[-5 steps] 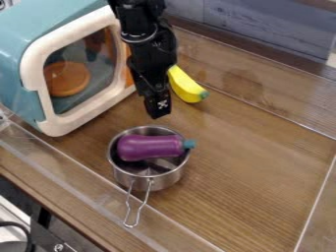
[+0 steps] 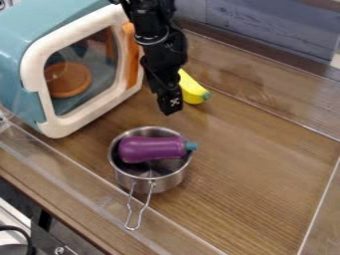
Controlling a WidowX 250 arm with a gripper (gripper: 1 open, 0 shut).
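My black gripper [image 2: 167,96] points down over the wooden table, open, between a light blue toy microwave [image 2: 27,70] and a yellow banana [image 2: 194,90] lying just to its right. A steel pot [image 2: 149,181] with wire handles stands at the front centre, holding a purple eggplant [image 2: 151,148] with a teal stem end. An orange round item shows behind the microwave's white-framed door.
The right half of the wooden table [image 2: 265,169] is bare. A grey plank wall [image 2: 265,25] runs along the back. A dark cable lies at the lower left corner.
My gripper has moved slightly to the right, toward the banana. The pot, eggplant, banana and microwave look unchanged.
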